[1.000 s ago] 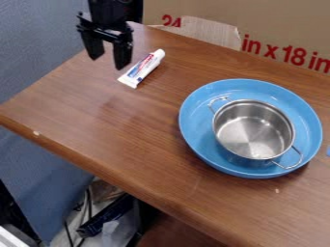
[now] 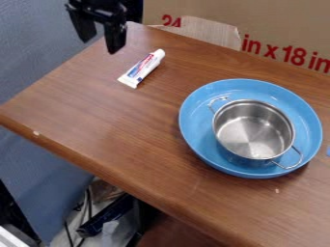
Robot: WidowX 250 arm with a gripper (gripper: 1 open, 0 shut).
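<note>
My gripper (image 2: 98,33) hangs at the top left of the camera view, dark, with its two fingers apart and nothing seen between them. Below and to the right of it, a white toothpaste tube (image 2: 142,68) with red and blue print lies on the wooden table. On the right, a steel pot (image 2: 253,129) stands in a blue plate (image 2: 199,107).
The wooden table (image 2: 103,125) has clear room at its middle and left. Its front edge runs diagonally across the lower left, with cables and items below. A cardboard box (image 2: 284,29) stands along the back.
My gripper has moved up and to the left, away from the toothpaste tube. The tube, pot and plate have not moved.
</note>
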